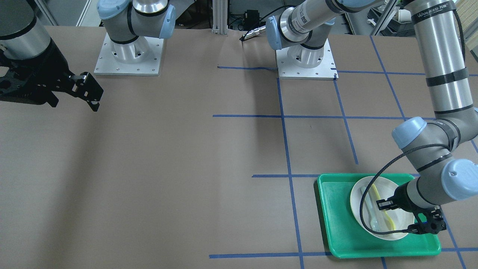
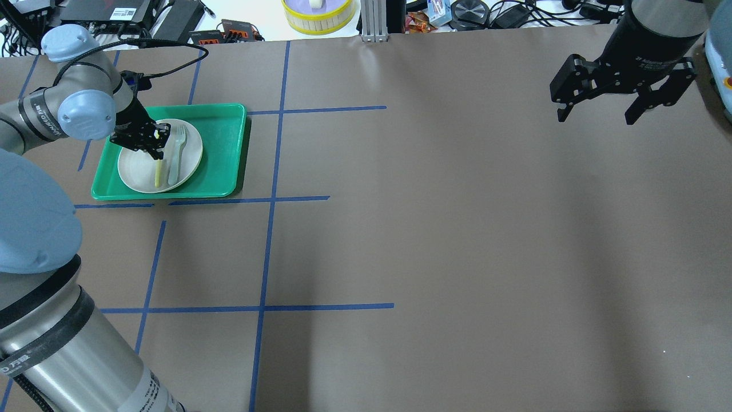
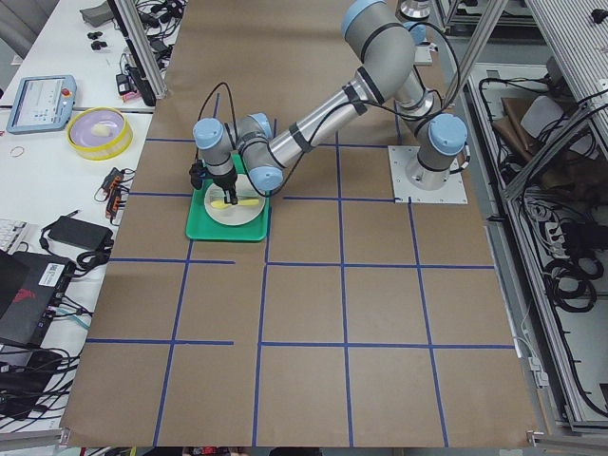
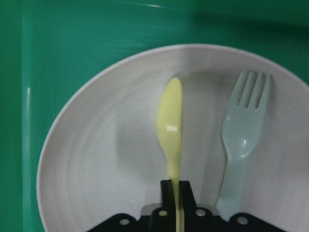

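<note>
A green tray [image 1: 336, 224] holds a white plate [image 4: 96, 154], on which lie a pale yellow knife [image 4: 169, 121] and, to its right in the wrist view, a pale mint fork [image 4: 241, 135]. My gripper is low over the plate, its black fingers either side of the knife's handle and close together; whether they grip it firmly is hard to tell. In the front and top views my wrist hides part of the plate and cutlery.
Other arms stand around the table, one black gripper [image 2: 597, 89] hanging at the top view's upper right. The taped table [image 2: 446, 226] is clear away from the tray. Electronics and cables line the far edge in the top view.
</note>
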